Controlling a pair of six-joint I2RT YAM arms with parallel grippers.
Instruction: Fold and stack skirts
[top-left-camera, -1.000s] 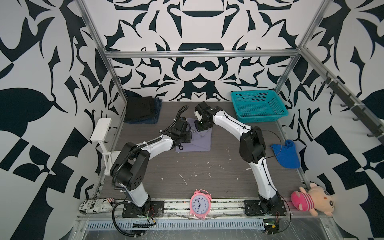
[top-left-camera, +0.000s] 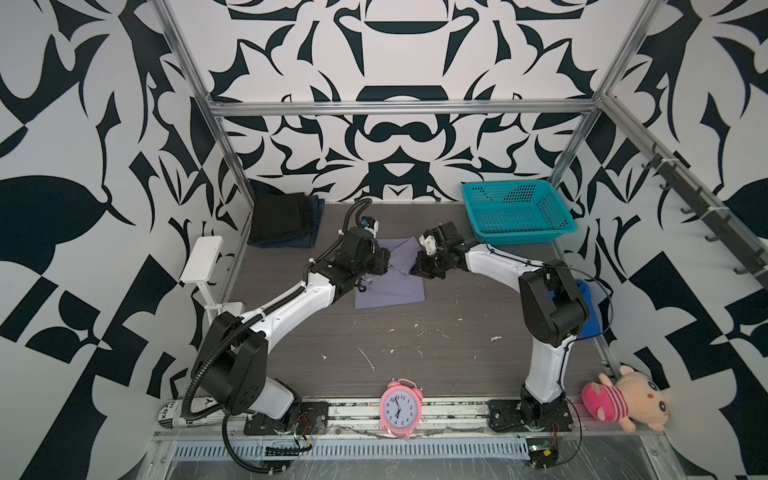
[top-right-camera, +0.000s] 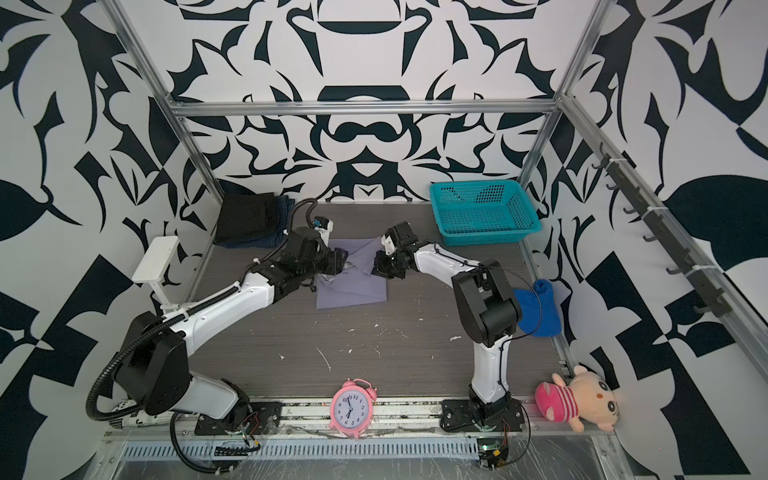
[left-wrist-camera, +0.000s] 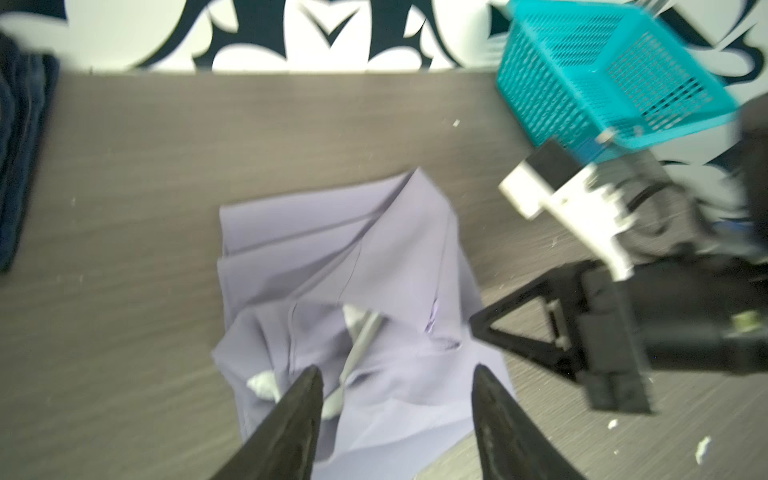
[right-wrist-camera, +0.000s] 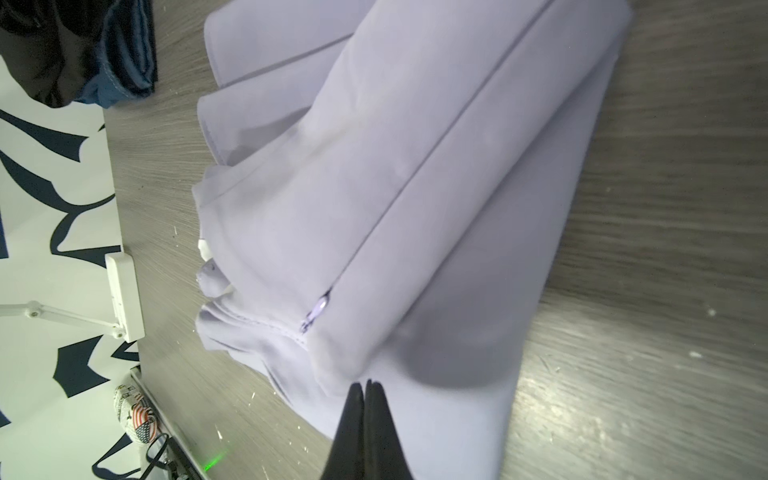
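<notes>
A lilac skirt lies crumpled and partly folded mid-table, with a zip and pale lining showing in the wrist views. My left gripper hangs over it, fingers apart and nothing between them. My right gripper is at the skirt's right side, shut, with nothing visible between its fingertips. Dark folded garments, black on blue denim, form a stack at the back left.
A teal basket sits at the back right. A blue cloth lies at the right edge, and a pink clock stands on the front rail. The front table is clear apart from small scraps.
My left arm has moved forward and up from lower over the skirt. The right gripper has moved rightward from over the skirt to its right side, and slightly toward the front.
</notes>
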